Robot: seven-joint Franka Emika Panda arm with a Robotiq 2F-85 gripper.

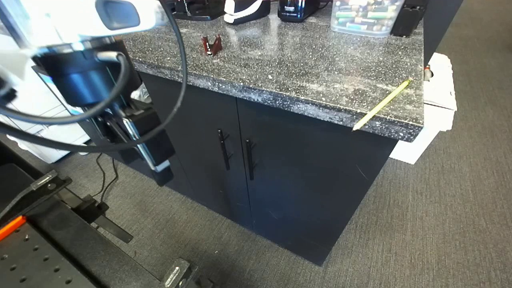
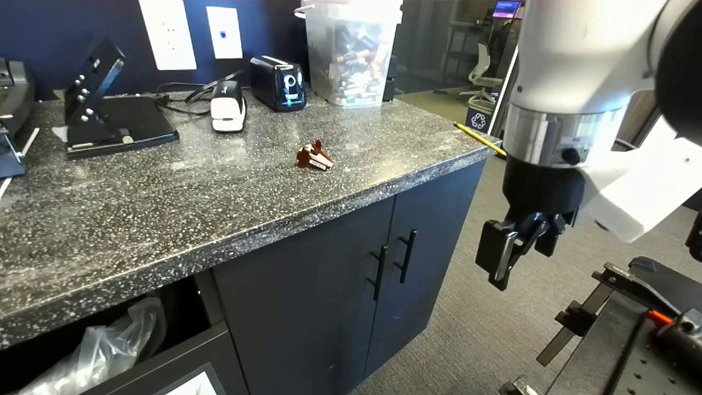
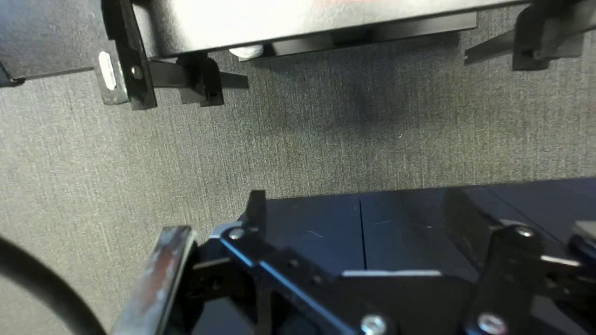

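My gripper (image 2: 523,253) hangs in the air off the counter's front, below the level of its top. Wide apart in the wrist view stand its two fingers (image 3: 255,209), with nothing between them. Beneath them the wrist camera sees dark cabinet doors and carpet. On the speckled counter (image 1: 288,67) lies a dark red staple remover (image 2: 314,157), well clear of the gripper. A yellow pencil (image 1: 382,105) rests near the counter's corner, one end reaching past the front edge.
A stapler (image 2: 228,105), a black electric sharpener (image 2: 278,83) and a clear tub of batteries (image 2: 349,62) line the counter's back. Black handles (image 1: 223,149) stick out from the cabinet doors. A dark perforated platform (image 1: 43,254) with clamps stands across the carpet.
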